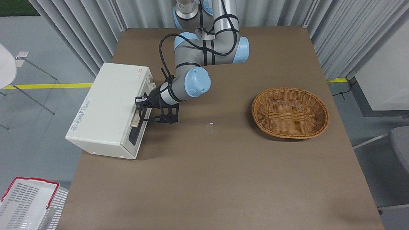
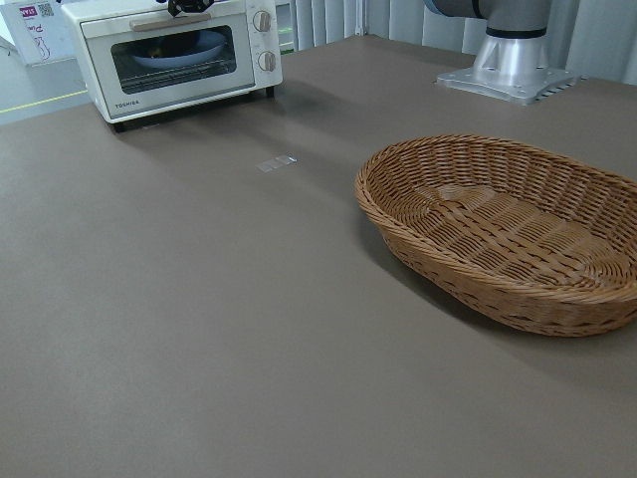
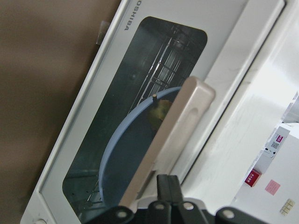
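A white toaster oven [image 1: 107, 107] stands on the left of the table with its glass door [image 3: 107, 140] upright, shut or nearly so. Through the glass show a blue plate [image 3: 117, 144] and a small greenish item [image 3: 159, 112] with a stem, on a wire rack. My gripper is at the beige door handle [image 3: 182, 121], low in the wrist view. Its black fingers look close together; whether they hold anything is unclear.
An empty wicker basket [image 1: 289, 113] sits on the right of the brown table [image 1: 230, 180]. The table's front and middle are clear, apart from a small transparent patch [image 1: 209, 128]. A white crate [image 1: 27, 203] is off the table at front left.
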